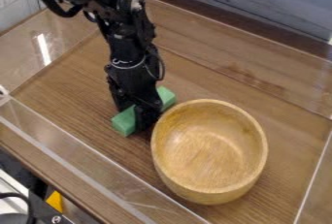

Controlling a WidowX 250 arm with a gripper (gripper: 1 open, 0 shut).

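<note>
The black gripper [140, 107] reaches down from the top left onto a green block [126, 121], just left of a round wooden bowl [211, 160]. Its lower part covers the middle of the block, whose ends show at either side. The gripper appears shut on the block, though its fingertips are hard to make out against the dark body.
The wooden table [247, 48] is clear behind and to the right of the bowl. A dark grey wall stands at the back. The table's near left edge runs past a small yellow object [53, 200] and a dark cable.
</note>
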